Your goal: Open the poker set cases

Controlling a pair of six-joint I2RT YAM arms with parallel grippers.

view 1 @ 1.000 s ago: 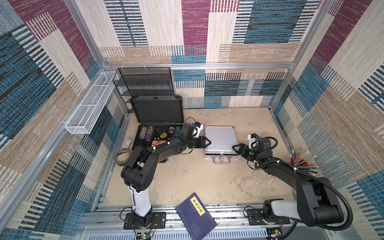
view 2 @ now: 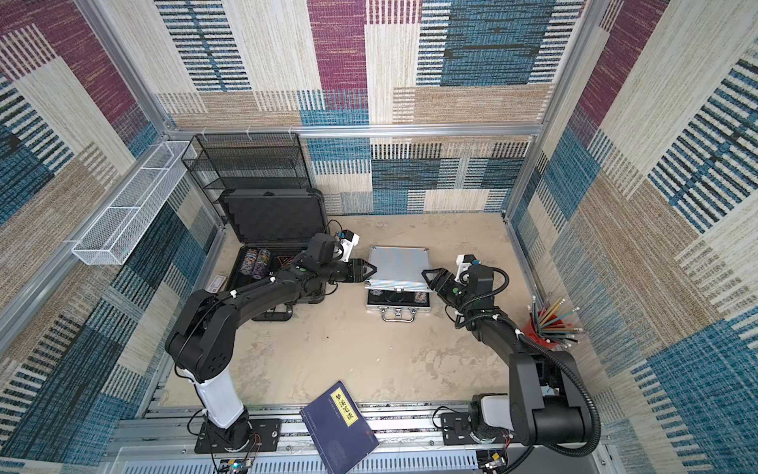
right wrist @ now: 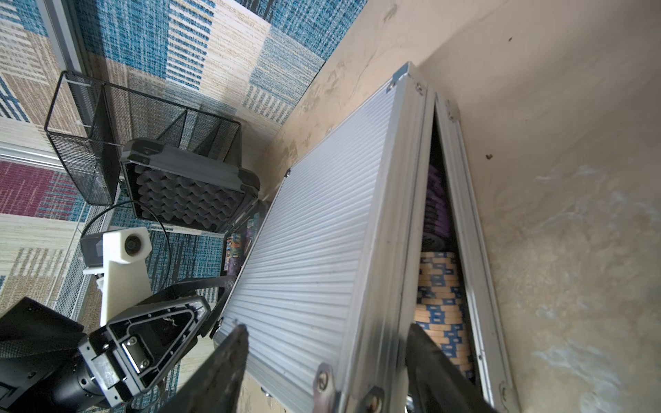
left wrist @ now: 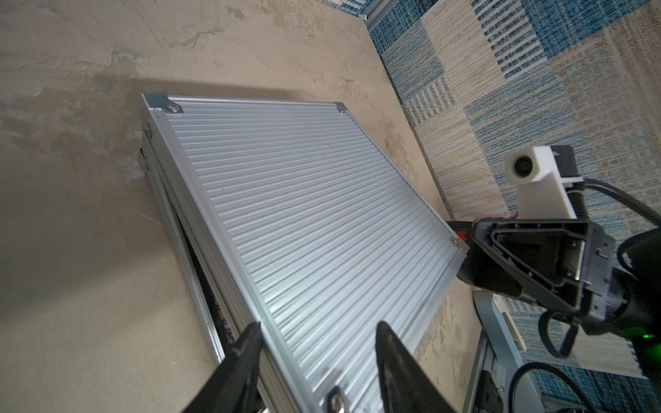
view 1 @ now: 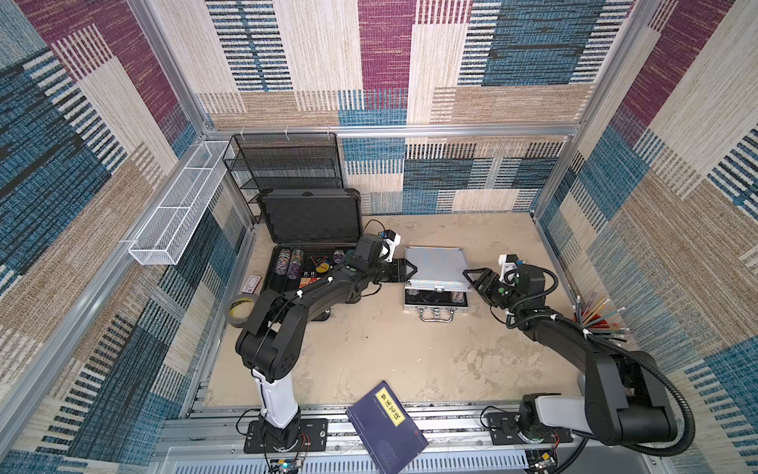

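The silver poker case (view 1: 436, 265) has its lid tilted partly up at the front, poker chips (right wrist: 440, 296) showing inside. My left gripper straddles the lid's left edge near the front corner. My right gripper is around the opposite edge at the front corner. Both have their fingers apart; whether they press on the lid is unclear. The black poker case (view 1: 308, 213) at the back left stands open, with chips in its base, partly hidden by my left arm.
A pencil cup (view 2: 545, 331) sits at the right edge, a tape roll (view 1: 241, 312) at the left. A wire rack (view 1: 280, 158) stands at the back. A blue book (view 1: 387, 426) lies at the front. The middle front of the table is clear.
The silver case's lid has risen at its front, exposing more of the interior. Both grippers have moved up slightly with it, the right also slightly rightward.
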